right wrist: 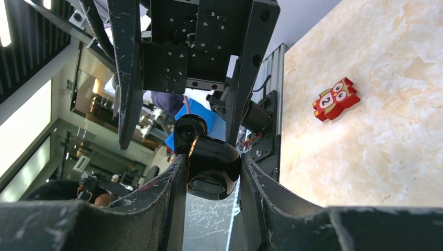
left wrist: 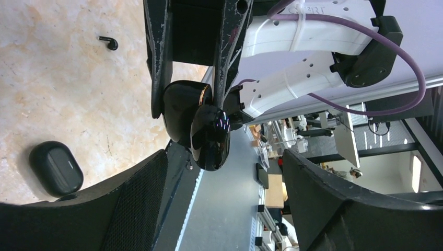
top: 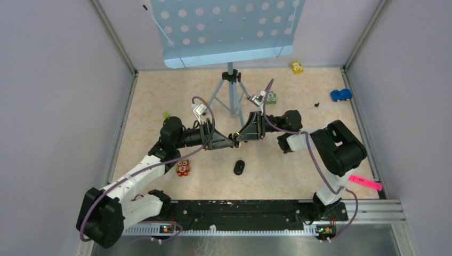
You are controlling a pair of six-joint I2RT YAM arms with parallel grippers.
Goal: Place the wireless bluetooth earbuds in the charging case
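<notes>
A glossy black case with a thin gold band, probably the open charging case (right wrist: 213, 162), is gripped between the fingertips of my right gripper (top: 238, 137). In the left wrist view the case (left wrist: 180, 112) shows two rounded black parts, one tilted against the other. My left gripper faces it with its fingers spread apart and nothing clamped between them. In the top view the left gripper (top: 232, 142) meets the right one above the table. A small black earbud (left wrist: 111, 44) lies loose on the table; another small dark piece (top: 316, 104) lies at the far right.
A smooth black oval object (top: 239, 167) rests on the table in front of the grippers. A red owl block (top: 183, 168) lies left, a blue toy car (top: 341, 95) right. A tripod stand (top: 233, 96) rises close behind the grippers.
</notes>
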